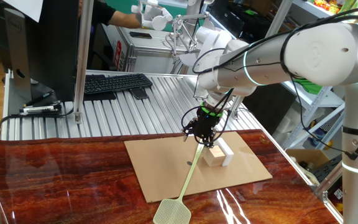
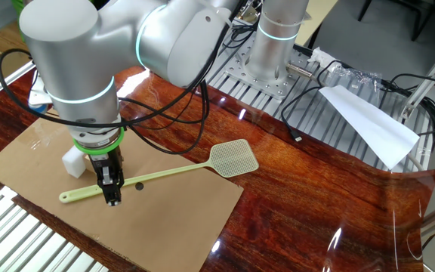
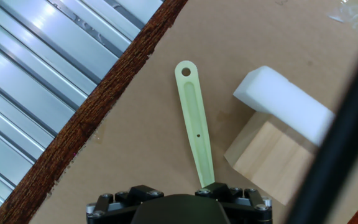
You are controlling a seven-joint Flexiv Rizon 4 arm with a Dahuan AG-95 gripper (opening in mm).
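A pale green fly swatter [image 2: 233, 159] lies with its handle across the cardboard and its mesh head over the dark wood table. In the wrist view the handle [image 3: 194, 115], with a hole at its end, runs down and passes out of sight behind my gripper. My gripper [image 1: 199, 140] points downward over the handle, its fingers apart; I see nothing held between them. Whether the fingertips touch the handle cannot be made out. Beside the handle sit a wooden block [image 3: 273, 155] and a white block [image 3: 286, 102], up against each other.
The cardboard sheet [image 1: 157, 165] covers part of the glossy wood table [image 1: 61, 180]. Metal slats [image 3: 36, 74] border the table edge. Black cables [image 2: 168, 151] loop around the arm. A keyboard [image 1: 117, 84] lies on the slats behind; the table's left side is clear.
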